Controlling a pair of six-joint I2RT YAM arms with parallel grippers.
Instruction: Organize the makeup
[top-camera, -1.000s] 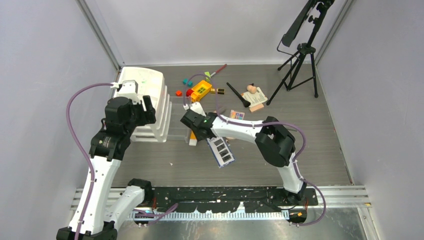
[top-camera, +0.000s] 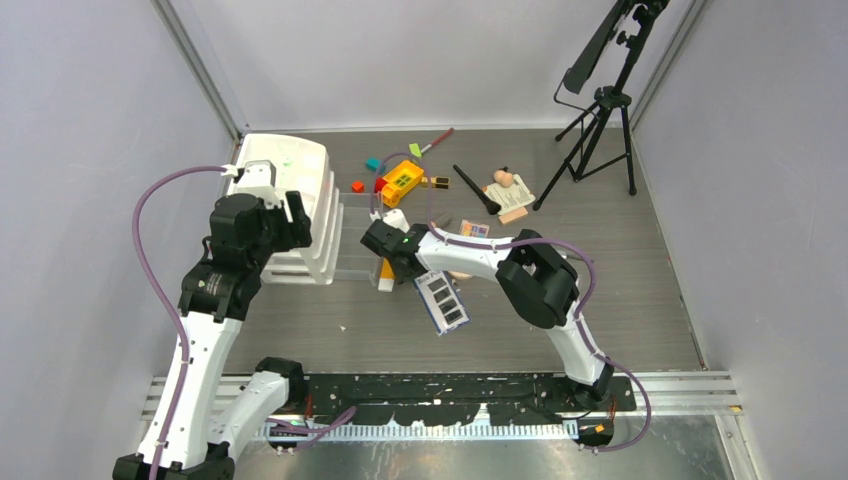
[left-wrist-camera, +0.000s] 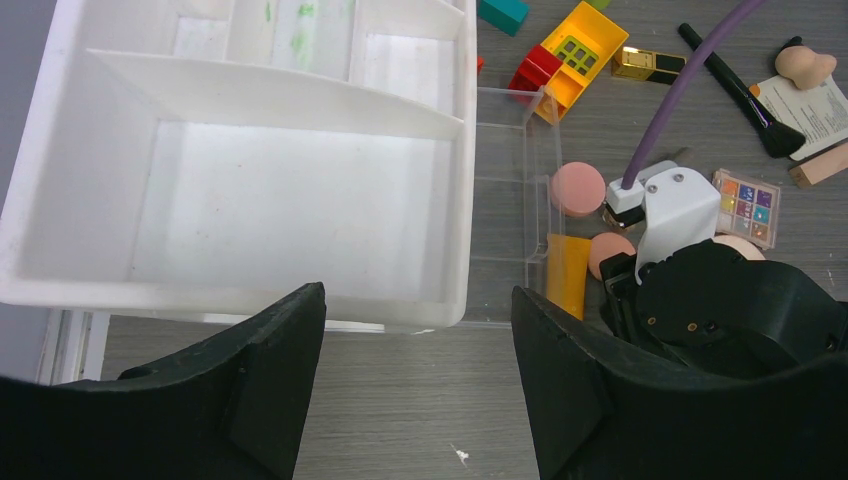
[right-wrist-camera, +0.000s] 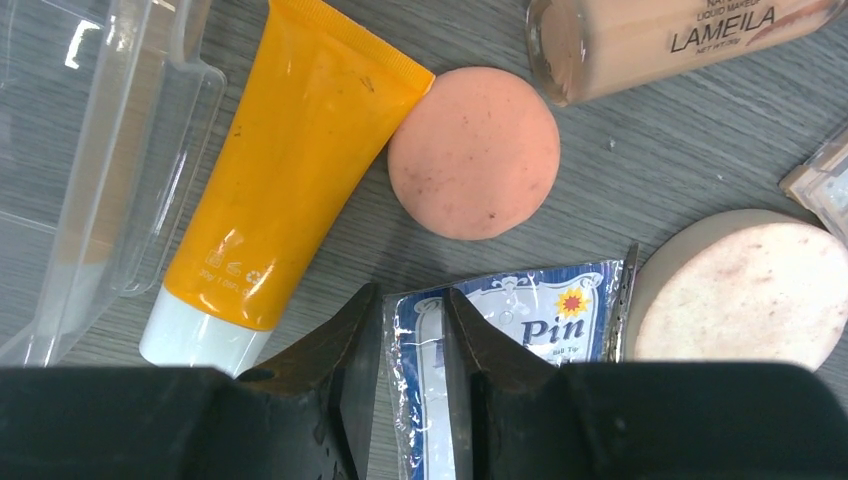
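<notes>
My left gripper stands open over the near edge of the white organizer (left-wrist-camera: 300, 190), nothing between its fingers. Only a narrow gap parts the fingers of my right gripper; the top left corner of a blue-and-white packet (right-wrist-camera: 545, 310) shows between and beneath them. Whether they touch it I cannot tell. An orange tube with a white cap (right-wrist-camera: 290, 170) lies left of that gripper, against a pink round sponge (right-wrist-camera: 475, 150). Farther right are a cream round puff (right-wrist-camera: 745, 290) and a liquid makeup bottle (right-wrist-camera: 680, 40). The eyeshadow palette (left-wrist-camera: 747, 208) lies beyond the right arm.
A clear drawer (top-camera: 357, 240) sticks out from the organizer's right side, close to the tube. Toy blocks (top-camera: 402, 182), a black brush (top-camera: 478, 190) and a card (top-camera: 511, 196) lie farther back. A tripod (top-camera: 605, 110) stands back right. Bare table lies in front.
The right arm's elbow has shifted slightly left, while its gripper end has moved down. The left arm and the objects look unchanged.
</notes>
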